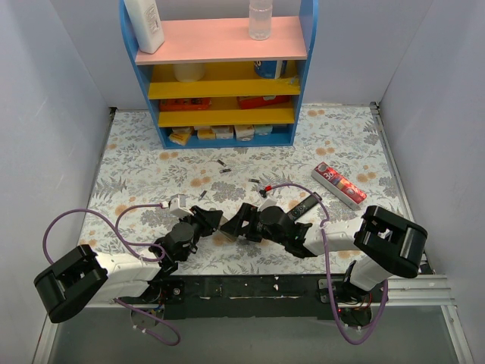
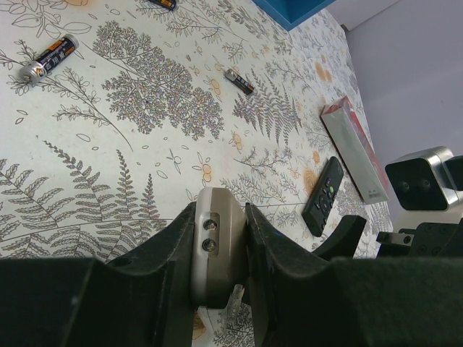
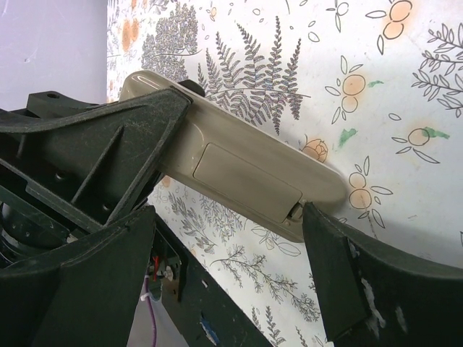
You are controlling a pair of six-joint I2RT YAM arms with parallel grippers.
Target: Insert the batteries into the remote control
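The beige remote control [image 3: 253,181] is held by its far end, my left gripper shut on it. Its back faces the right wrist camera, with the battery cover [image 3: 246,182] seated and a small latch at the cover's near end. My right gripper is open, its fingers [image 3: 362,282] spread to either side of the cover; whether they touch it I cannot tell. In the top view both grippers meet at the remote. Loose batteries lie farther back: one battery [image 2: 51,56] at left, a smaller battery [image 2: 239,81], and others near the shelf.
A black remote [image 2: 323,195] lies right of the grippers, partly behind the right arm in the top view. Beyond it is a red and white box [image 1: 339,186]. The blue shelf unit [image 1: 220,142] stands at the back. Open table lies between shelf and arms.
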